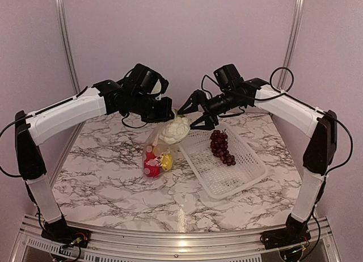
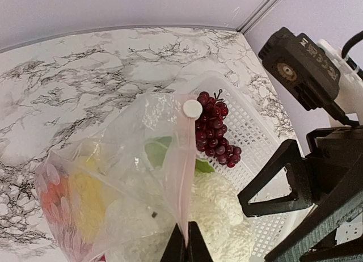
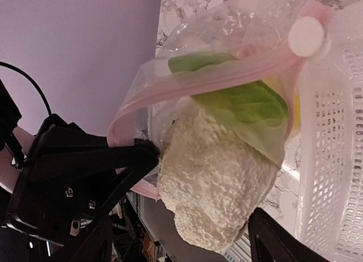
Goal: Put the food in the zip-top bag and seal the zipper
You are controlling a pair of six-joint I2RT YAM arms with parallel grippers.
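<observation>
The zip bag (image 1: 153, 157), holding red and yellow items, hangs from my left gripper, which is shut on its pink zipper edge. A cauliflower (image 1: 174, 129) with green leaves sits at the bag's top; the right wrist view shows the leaves (image 3: 238, 103) behind the plastic and much of the white head (image 3: 210, 182) exposed. My right gripper (image 1: 194, 113) stands open just right of and above the cauliflower, apart from it in the top view. Red grapes (image 1: 221, 146) lie in the white basket.
The white basket (image 1: 227, 185) occupies the right middle of the marble table, beside the bag. The table's left and front are clear. Both arms meet closely over the bag, with walls behind and at the sides.
</observation>
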